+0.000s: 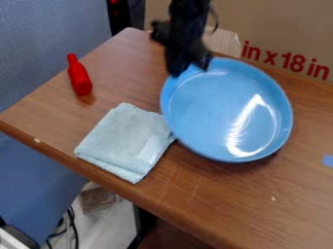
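Note:
My black gripper (182, 56) reaches down from the top centre to the upper left rim of a blue plate (225, 110), which is tilted, its far rim raised off the wooden table (286, 199). Whether the fingers grip that rim is too dark and small to tell. A folded pale blue cloth (125, 142) lies left of the plate, and a red bottle (80, 76) lies farther left near the table's edge.
A cardboard box (293, 34) with red printing stands behind the plate. The table's left edge drops to the floor. Bare wood shows at the lower right and upper left. A small blue patch (328, 160) is at the right.

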